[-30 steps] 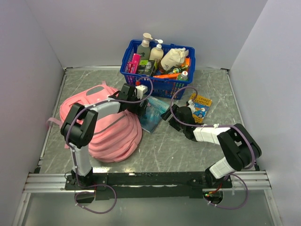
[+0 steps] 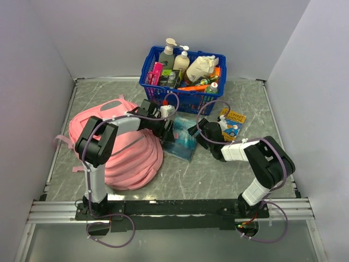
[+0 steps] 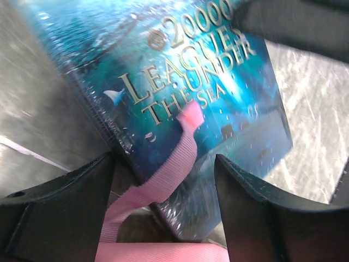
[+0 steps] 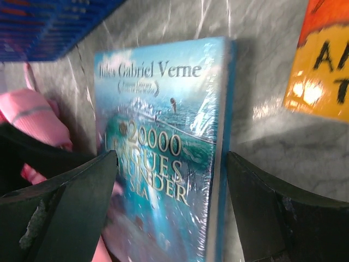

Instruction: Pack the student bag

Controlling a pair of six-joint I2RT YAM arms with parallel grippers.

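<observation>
The teal 20000 Leagues Under the Sea book (image 2: pixel 182 144) lies on the counter between both grippers, right of the pink bag (image 2: pixel 128 158). My left gripper is part open at the book's edge, with a pink strap (image 3: pixel 182 147) of the bag between its fingertips, lying over the book. My right gripper is part open, its fingertips at either side of the book's upper surface, one beside the spine.
A full blue basket (image 2: pixel 182 98) stands at the back. A yellow-and-blue book (image 2: pixel 233 123) lies behind the right arm. The front centre counter is clear; walls enclose the sides.
The teal book has shifted slightly rightward and toward the front, turning more upright in the top view. The left gripper has moved slightly with it; the right gripper has edged toward it.
</observation>
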